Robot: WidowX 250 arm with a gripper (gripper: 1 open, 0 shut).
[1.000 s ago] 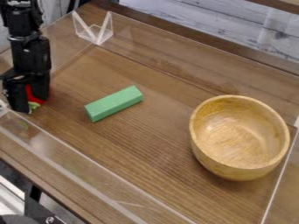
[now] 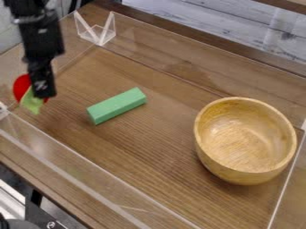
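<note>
My gripper (image 2: 34,82) hangs at the left of the table, blurred, just over and beside a small red object (image 2: 21,88) with a pale green part below it, at the left edge. Whether the fingers are open or shut is hard to make out.
A green block (image 2: 116,106) lies in the middle left. A large tan bowl (image 2: 244,134) sits at the right. A clear plastic corner piece stands at the back left. The wooden table (image 2: 167,179) is otherwise clear.
The gripper has risen, lifting the red and green object with it at the left edge. The block and bowl are unmoved.
</note>
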